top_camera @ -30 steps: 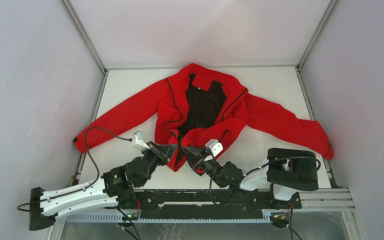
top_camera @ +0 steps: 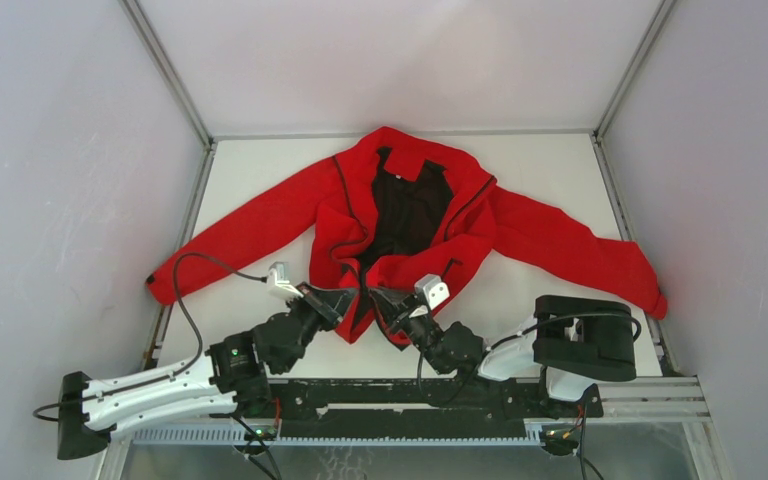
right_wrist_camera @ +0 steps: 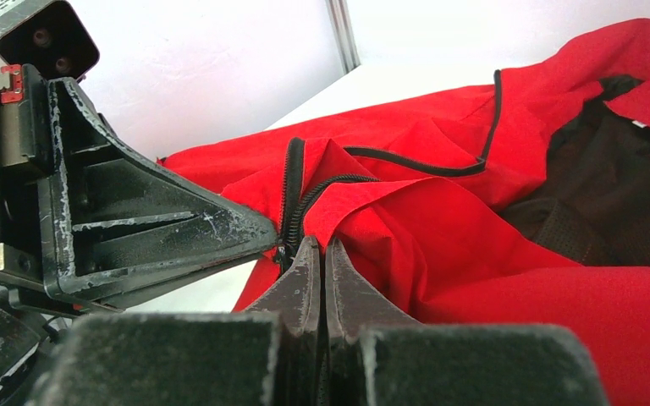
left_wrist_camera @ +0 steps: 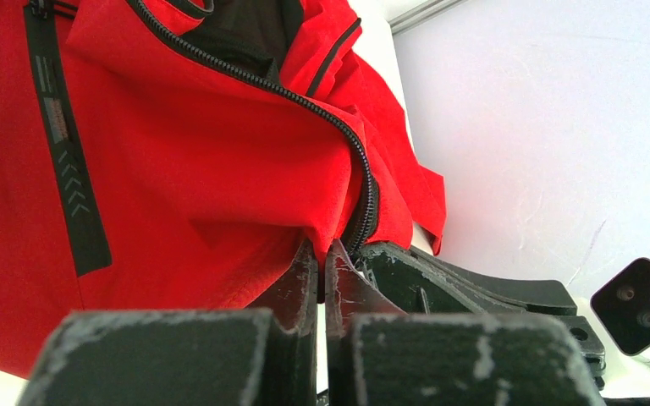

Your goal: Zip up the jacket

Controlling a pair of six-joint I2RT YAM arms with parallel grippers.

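The red jacket (top_camera: 290, 215) lies spread on the table, its front parted over the black lining (top_camera: 405, 210). At its lower front, my left gripper (top_camera: 353, 295) and right gripper (top_camera: 371, 292) meet almost tip to tip. In the left wrist view, red cloth tapers into the shut tips of the left gripper; beside them curves a black zipper edge (left_wrist_camera: 338, 127). The right wrist view shows my right gripper shut on a narrow fold of red cloth, with zipper teeth (right_wrist_camera: 317, 190) just left of it. The slider cannot be made out.
Both sleeves stretch out sideways, the right sleeve (top_camera: 580, 250) reaching near the side wall. White walls (top_camera: 730, 200) enclose the table (top_camera: 250, 160) on the sides and back. Bare tabletop shows around the jacket. The two arms are very close together at the front.
The left arm and the jacket look nearly the same as before.
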